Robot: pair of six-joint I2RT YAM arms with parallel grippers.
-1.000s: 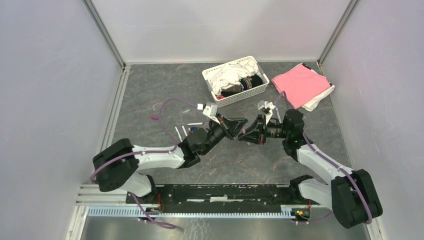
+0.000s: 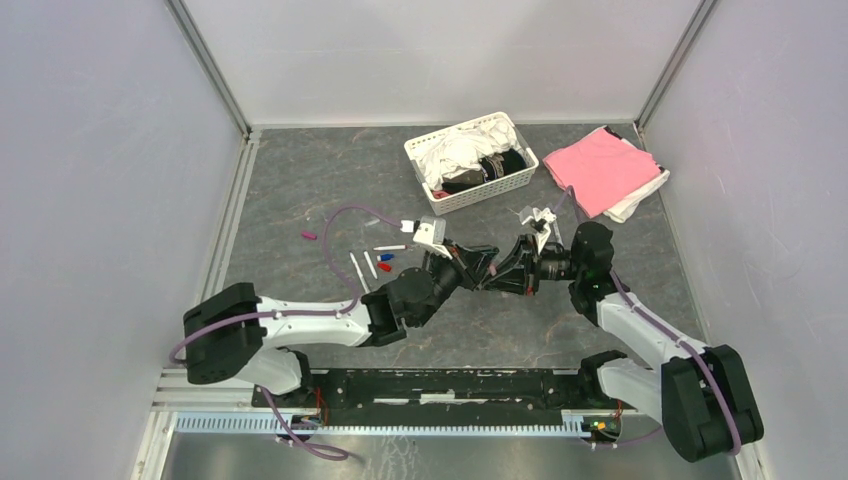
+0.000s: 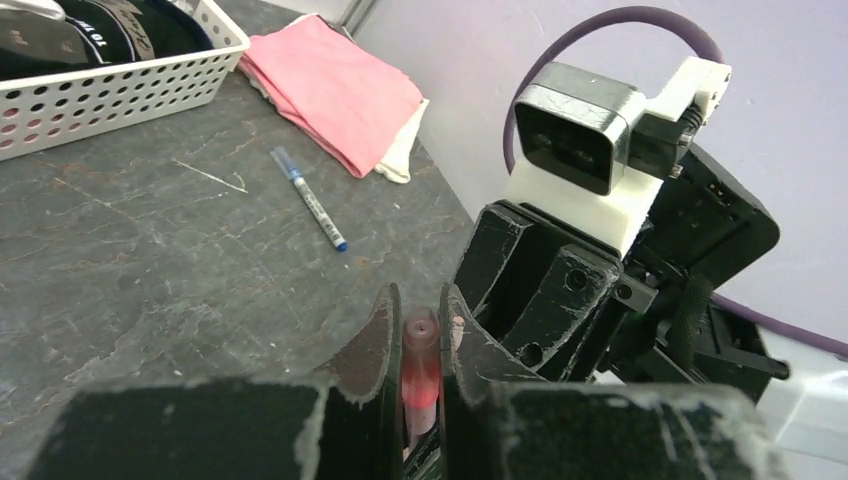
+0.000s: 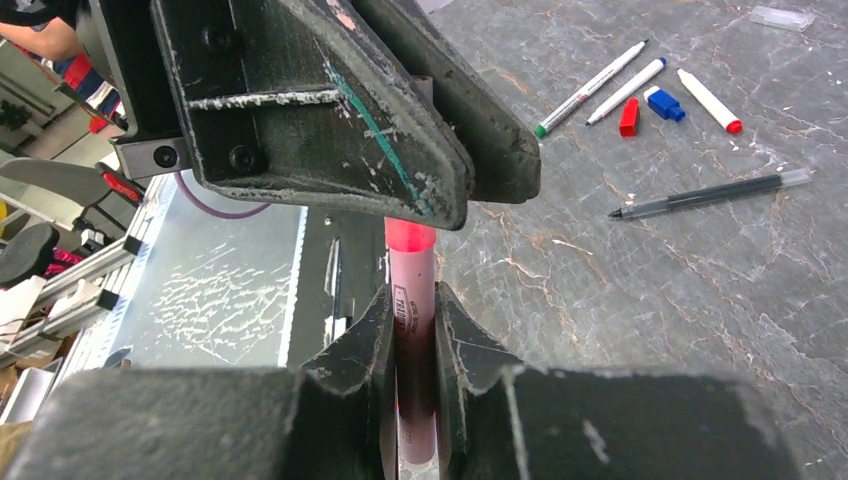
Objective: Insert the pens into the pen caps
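A pink marker [image 4: 414,320] stands upright in the right wrist view, with my right gripper shut on its barrel. The red band at its upper end reaches the underside of my left gripper's fingers [image 4: 330,120]. In the left wrist view my left gripper is shut on a translucent pink-red cap [image 3: 421,350], its rounded end showing between the fingers. Cap and pen appear in line; where they meet is covered by the left fingers, so how deep the pen sits cannot be seen. From the top view both grippers are close together.
Loose on the table are a black pen [image 4: 710,194], a green-ended marker [image 4: 590,90], a red-tipped marker [image 4: 710,100], a red cap [image 4: 629,117] and a blue cap [image 4: 664,103]. A blue pen [image 3: 318,212] lies near the pink cloth [image 3: 335,95]. A white basket [image 2: 480,198] stands behind.
Both grippers have shifted slightly right and toward the front, and the left one is now a little further up against the right.
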